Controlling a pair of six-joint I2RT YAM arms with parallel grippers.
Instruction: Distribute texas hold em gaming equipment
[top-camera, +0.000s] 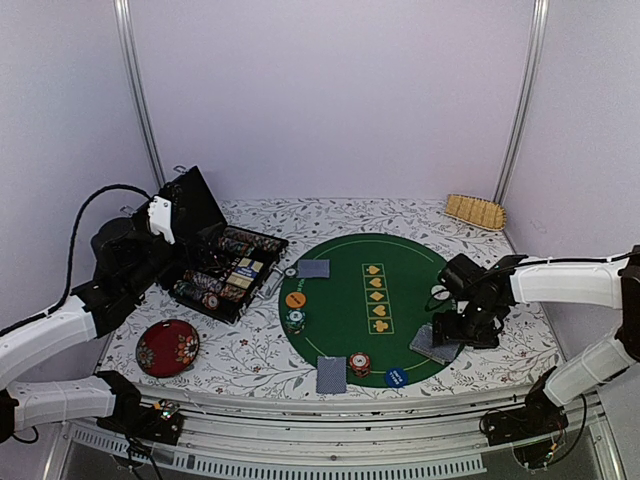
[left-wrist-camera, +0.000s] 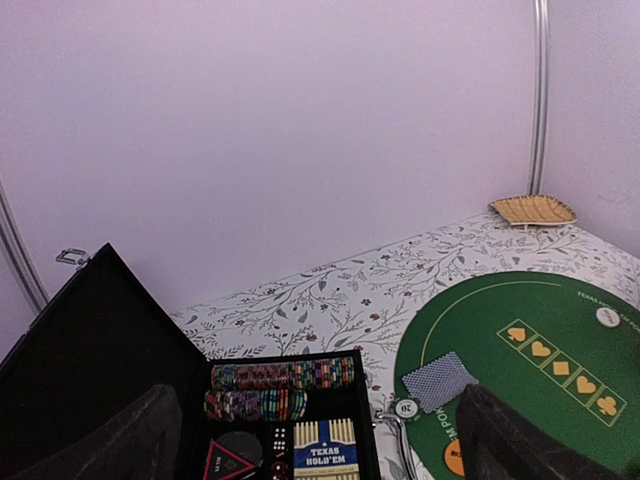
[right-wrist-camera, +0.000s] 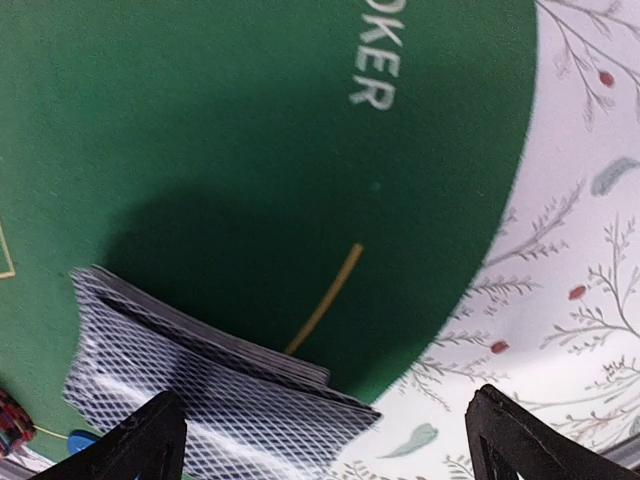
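A green poker mat (top-camera: 340, 310) carries card piles: one (top-camera: 313, 268) at upper left, one (top-camera: 331, 374) at the front, and a loose pile (right-wrist-camera: 200, 390) at the right, under my right gripper, which is open just above it. Chip stacks (top-camera: 358, 364) and an orange disc (top-camera: 295, 300) lie on the mat, with a blue disc (top-camera: 396, 377) at the front. My left gripper is open over the open chip case (left-wrist-camera: 110, 330), which holds chips and a Texas Hold'em deck (left-wrist-camera: 325, 448).
A red floral plate (top-camera: 168, 348) lies at the front left. A woven basket (top-camera: 475, 210) stands at the back right. The table's back strip is otherwise clear.
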